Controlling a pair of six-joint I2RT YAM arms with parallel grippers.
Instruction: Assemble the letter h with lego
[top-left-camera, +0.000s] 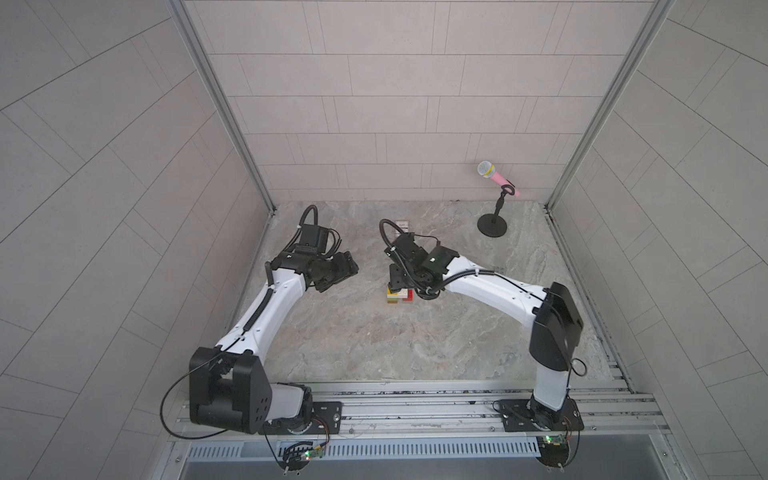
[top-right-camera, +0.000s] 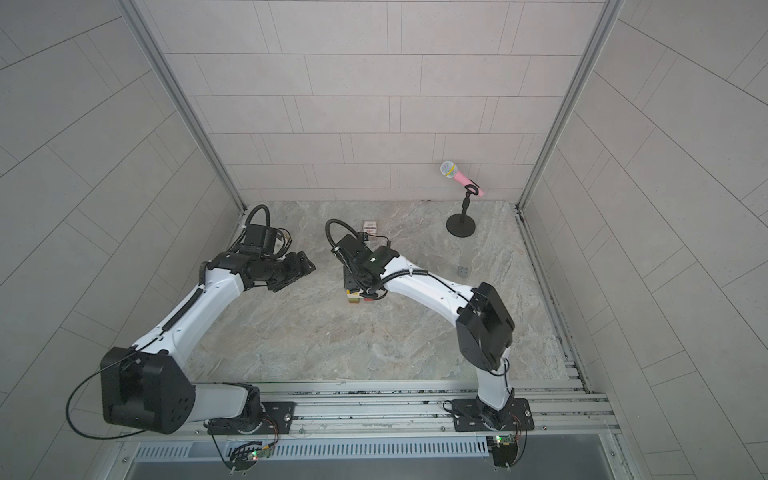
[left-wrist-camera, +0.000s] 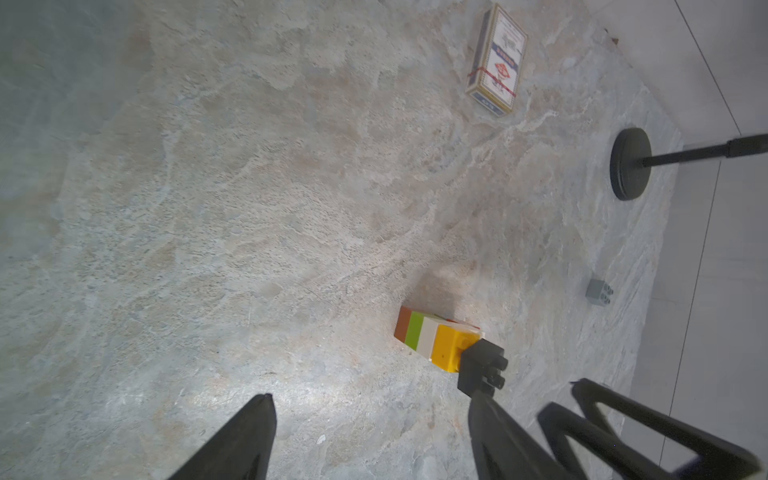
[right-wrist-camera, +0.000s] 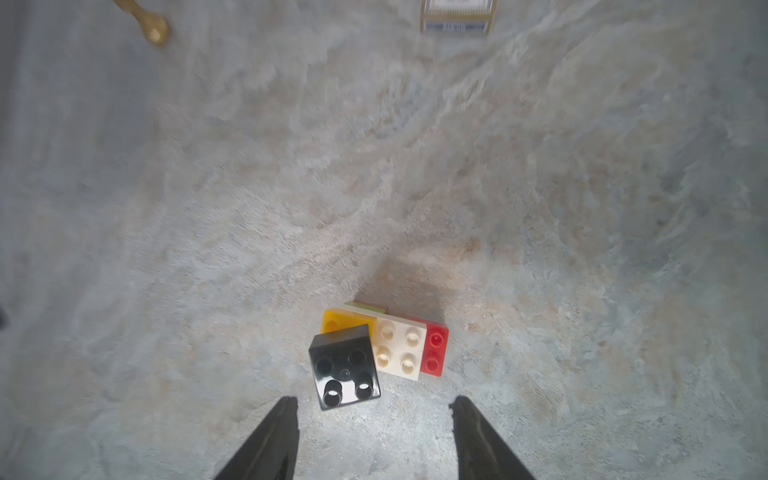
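A stacked brick structure stands on the table, seen best in both wrist views. It has a yellow brick (left-wrist-camera: 449, 345), a white brick (right-wrist-camera: 400, 345), a red brick (right-wrist-camera: 433, 350) and a green brick (left-wrist-camera: 413, 329). Perched on the yellow one, a black brick (right-wrist-camera: 345, 367) looks tilted and out of line. My right gripper hovers over the stack, fingers apart with nothing between them. Off to the left, my left gripper is open and empty above bare table. One grey brick (left-wrist-camera: 599, 292) lies alone on the right side.
A card box (left-wrist-camera: 498, 60) lies at the back. The black stand (top-left-camera: 492, 225) holding a pink microphone (top-left-camera: 498, 177) is at the back right. The table front (top-left-camera: 384, 352) is clear.
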